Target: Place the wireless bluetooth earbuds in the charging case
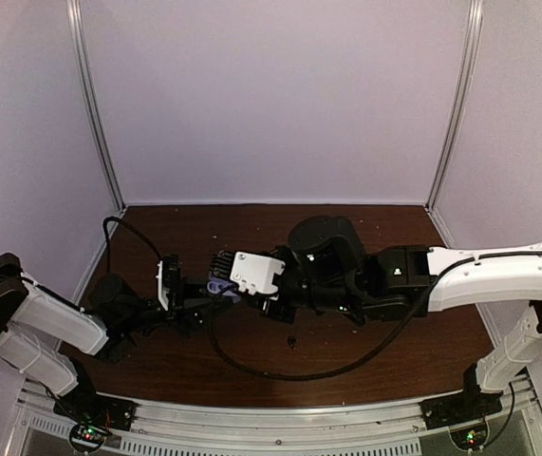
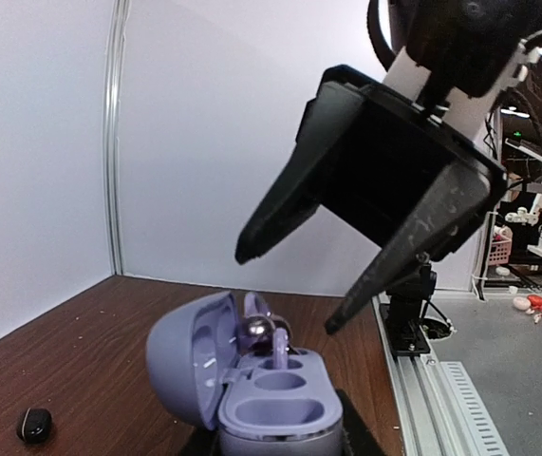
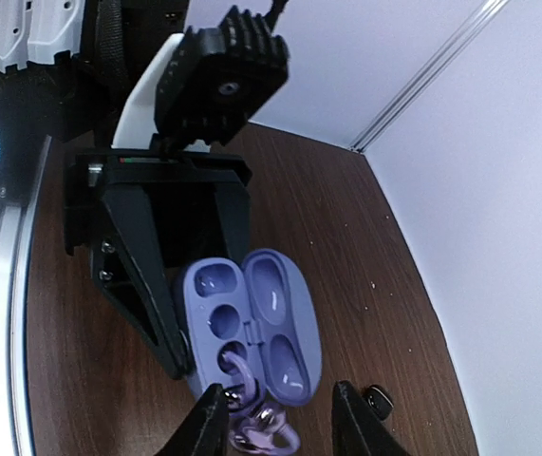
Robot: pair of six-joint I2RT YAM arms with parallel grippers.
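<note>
The lavender charging case has its lid open, and my left gripper is shut on the case body. A clip-shaped earbud with a lavender arch and shiny metal parts sits at one end of the case. In the right wrist view a second such earbud sticks out past the case end, beside the one in its well. The other wells in the case look empty. My right gripper stands open beside the case, its fingers apart from the earbud, nothing gripped.
A small black object lies on the brown table, clear of both grippers. Bare table stretches to the front right. White walls enclose the back and sides.
</note>
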